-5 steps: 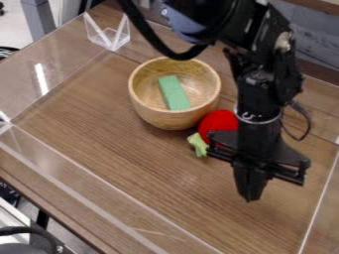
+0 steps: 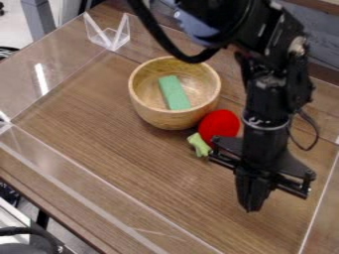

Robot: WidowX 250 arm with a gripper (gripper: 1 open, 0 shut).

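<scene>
My black gripper (image 2: 252, 201) hangs low over the wooden table at the right, shut, with nothing visible between its fingers. Just behind it and to the left is a red round object (image 2: 217, 127), partly hidden by the arm. A small light green piece (image 2: 200, 145) lies beside the red object. A green block (image 2: 173, 93) sits in a wooden bowl (image 2: 143, 104) farther back.
A clear plastic object (image 2: 109, 32) stands at the back left. The left and front of the table (image 2: 106, 179) are bare. A wooden edge runs along the back right.
Over the last second the gripper has moved slightly, lower toward the front of the table. The bowl, green block and red object look unmoved.
</scene>
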